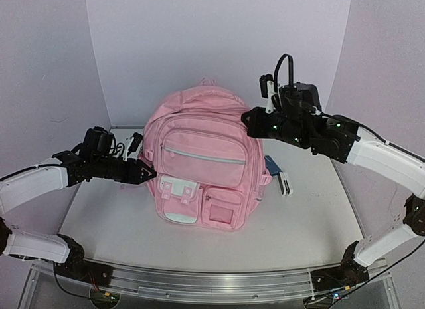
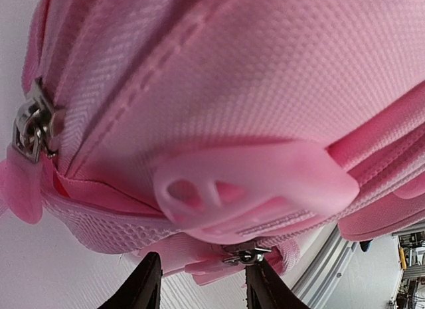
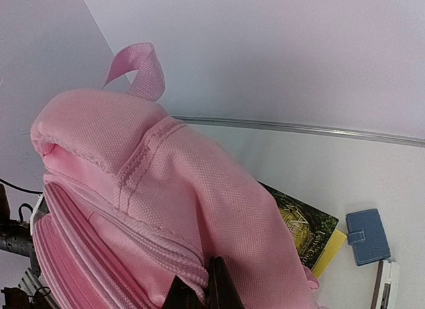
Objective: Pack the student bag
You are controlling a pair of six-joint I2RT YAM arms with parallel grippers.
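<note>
A large pink backpack (image 1: 204, 159) stands upright at the middle of the table, its front pockets facing me. My left gripper is at the bag's left side, its fingers apart. A metal zipper pull (image 2: 247, 256) shows right by its right fingertip, below a pale pink molded tab (image 2: 255, 186). Another zipper pull (image 2: 34, 126) hangs at the left of my left wrist view. At the bag's upper right, my right gripper has its fingers close together on the pink zippered edge (image 3: 169, 252). The inside of the bag is hidden.
Behind the bag's right side lie a dark green book (image 3: 305, 226) with something yellow under it, a blue wallet-like case (image 3: 367, 236) and a white-and-dark item (image 3: 385, 282). The table's front and right (image 1: 312, 222) are clear. Walls close in the sides and back.
</note>
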